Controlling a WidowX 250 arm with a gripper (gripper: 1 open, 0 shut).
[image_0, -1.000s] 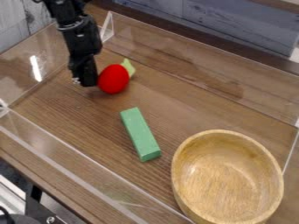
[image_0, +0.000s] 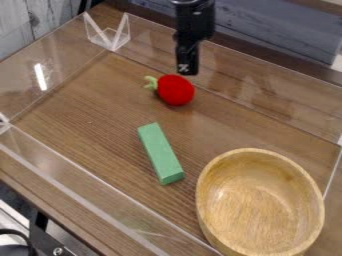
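Observation:
My black gripper (image_0: 183, 66) hangs at the top centre over the back of the wooden table, raised above and behind a red strawberry-like object (image_0: 175, 91) with a pale green top, apart from it. The fingers are small and dark in this view; I see nothing held between them. A green block (image_0: 160, 152) lies in the front middle, and a large light wooden bowl (image_0: 259, 208) sits at the front right.
A clear plastic holder (image_0: 107, 28) stands at the back left corner. The left and right middle of the tabletop are bare. The table's raised back edge runs behind the gripper.
The gripper has moved right and up, away from the red object. That object now lies near the centre, right of where it was, its green top pointing left.

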